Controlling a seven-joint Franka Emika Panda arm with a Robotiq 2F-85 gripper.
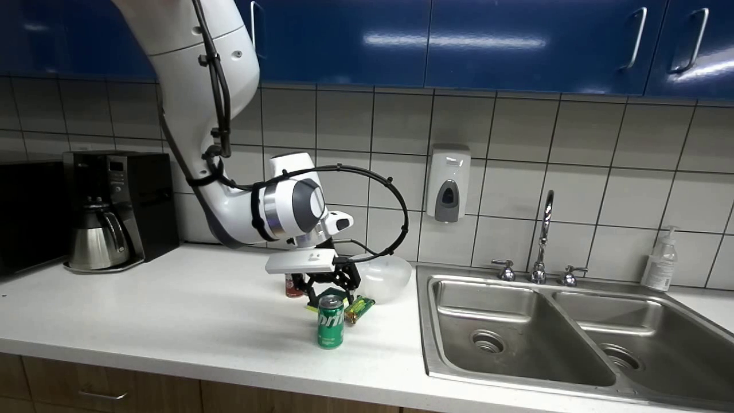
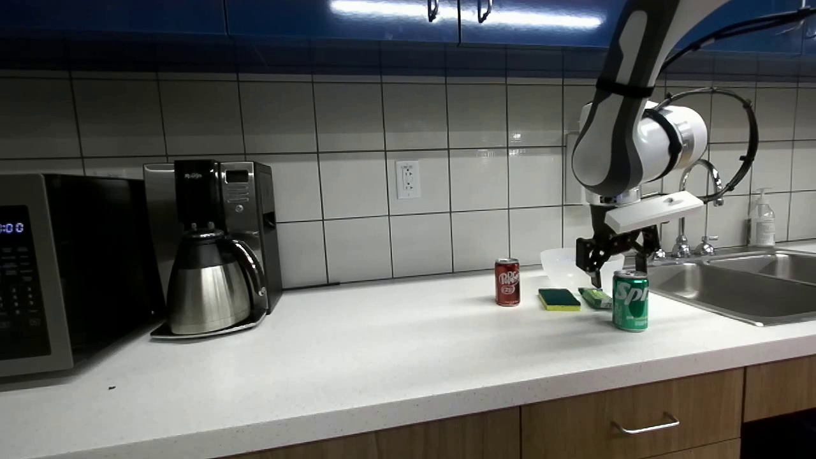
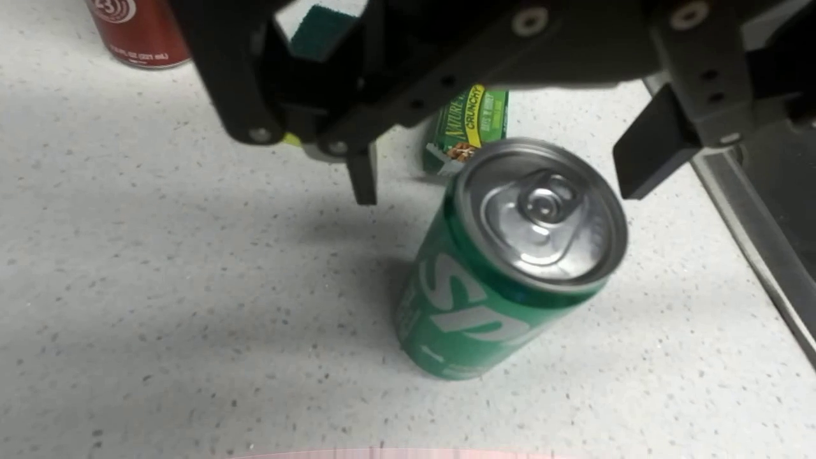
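A green Sprite can stands upright on the white counter. Just behind and above it in exterior view 1 is my gripper, open and empty. In the wrist view the can shows its silver lid, with one finger left of the lid and the other finger to its right; a gap is visible on both sides. Exterior view 2 has the gripper pointing down over the can's far side.
Behind the can lie a green snack bar and a green-yellow sponge. A red Dr Pepper can and a translucent bowl stand farther back. The sink is to the right; the counter's left half holds a coffee maker and a microwave.
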